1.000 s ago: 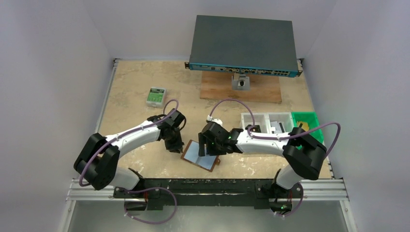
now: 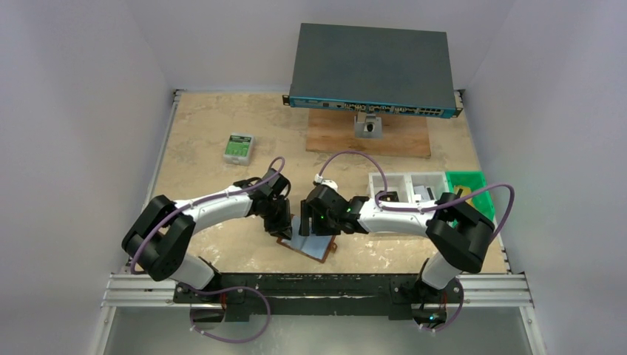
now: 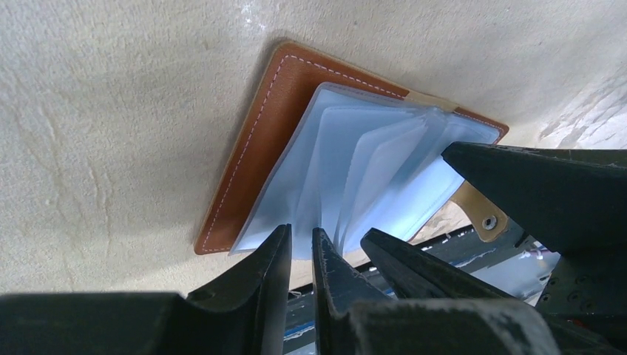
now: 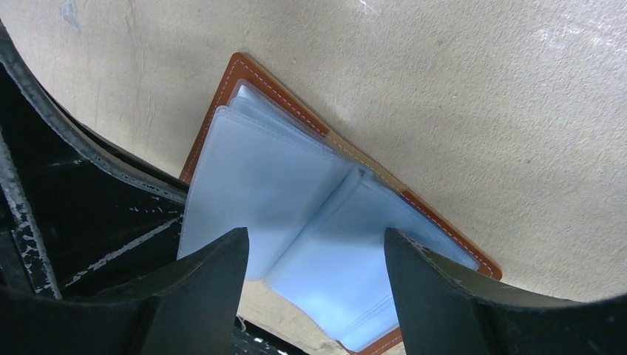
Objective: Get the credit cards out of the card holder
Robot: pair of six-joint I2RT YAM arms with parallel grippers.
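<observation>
The card holder (image 2: pixel 316 248) lies open on the table, a brown leather cover (image 3: pixel 242 163) with translucent bluish sleeves (image 4: pixel 258 185). No cards sit in the sleeves. My left gripper is shut at the sleeves' edge, nothing clearly between its fingertips. My right gripper is part open over the sleeves, its fingertips on either side of the middle fold, with nothing clearly held. In the left wrist view the right gripper's dark fingers reach over the holder from the right.
A small green-labelled box (image 2: pixel 239 149) lies at the back left. A white divided tray (image 2: pixel 399 180) and a green bin (image 2: pixel 477 179) stand at the right. A large dark device (image 2: pixel 370 63) on a wooden board fills the back.
My left arm has moved right, bringing its gripper onto the card holder's left part. The right arm has shifted only slightly.
</observation>
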